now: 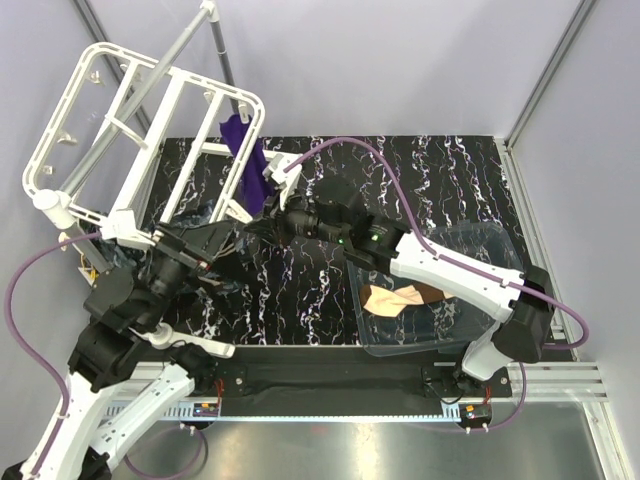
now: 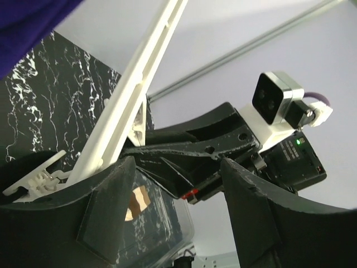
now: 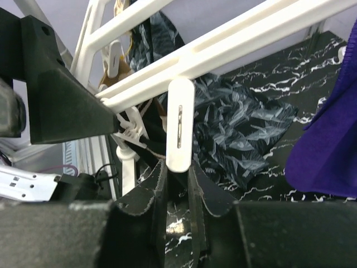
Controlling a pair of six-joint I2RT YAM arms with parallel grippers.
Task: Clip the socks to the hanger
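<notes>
The white hanger [image 1: 130,190] hangs tilted at the left in the top view, with a purple sock [image 1: 250,160] hanging at its right side. My right gripper has its fingertips closed around the lower end of a white clip [image 3: 180,125] on a hanger bar. In the left wrist view, my left gripper stands open beside the hanger bar, with no sock visible between its fingers. Another white clip [image 2: 42,181] shows to the left of that gripper. A dark crinkled patterned cloth [image 3: 234,123] is behind the bar in the right wrist view.
A clear bin [image 1: 485,235] at the right holds beige and brown socks [image 1: 395,299]. Both hands are close together at the hanger's lower right corner. Bare black marbled tabletop [image 1: 400,170] lies behind the right arm.
</notes>
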